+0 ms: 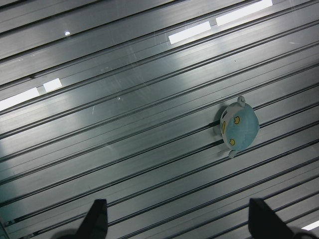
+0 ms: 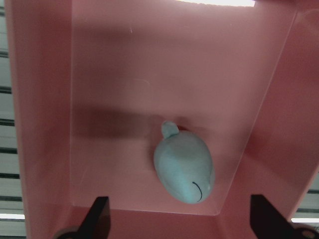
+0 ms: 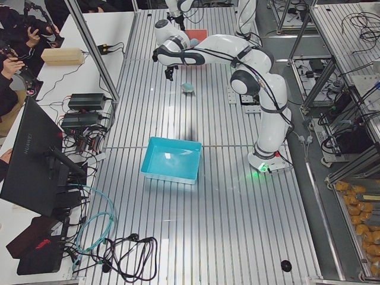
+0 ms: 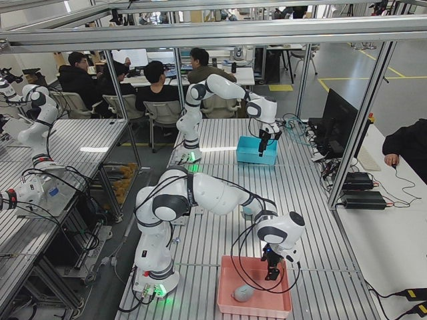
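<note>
A small light-blue plush toy (image 1: pixel 240 129) with yellow marks lies on the slatted metal table, in the left wrist view right of and beyond my left gripper, which hangs above it, open and empty. A grey-blue plush toy (image 2: pixel 183 167) lies in the pink bin (image 2: pixel 42 119). My right gripper is over that bin, open, with nothing between its fingers. The teal bin (image 3: pixel 171 178) stands empty on the table, at the far end in the right camera view.
Cables (image 3: pixel 130 261) lie at the table's lower left in the left camera view. A monitor (image 3: pixel 35 154) and black boxes (image 3: pixel 86 101) line the adjacent side bench. Much of the table is clear.
</note>
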